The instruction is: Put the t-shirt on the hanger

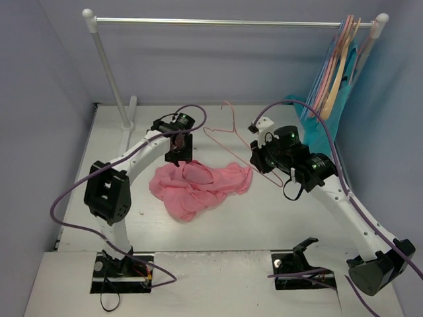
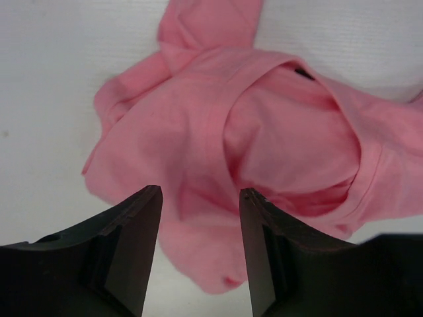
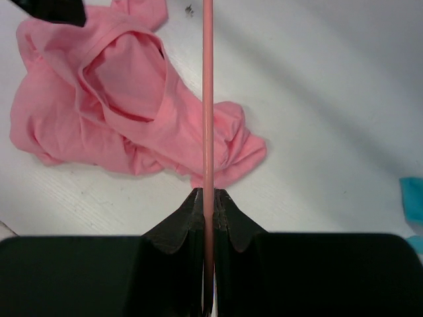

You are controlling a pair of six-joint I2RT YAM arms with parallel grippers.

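Observation:
A crumpled pink t-shirt (image 1: 198, 191) (image 2: 178, 139) (image 3: 99, 112) lies on the white table. My left gripper (image 1: 179, 158) is over the shirt's back edge, fingers apart and empty, pointing down at the cloth. My right gripper (image 1: 258, 161) is shut on a thin pink hanger (image 1: 232, 153) (image 3: 208, 92), held right of and above the shirt with its hook toward the back.
A clothes rail (image 1: 231, 22) spans the back, with more hangers (image 1: 334, 72) and a teal cloth (image 1: 337, 125) at its right end. Bare table lies in front of the shirt.

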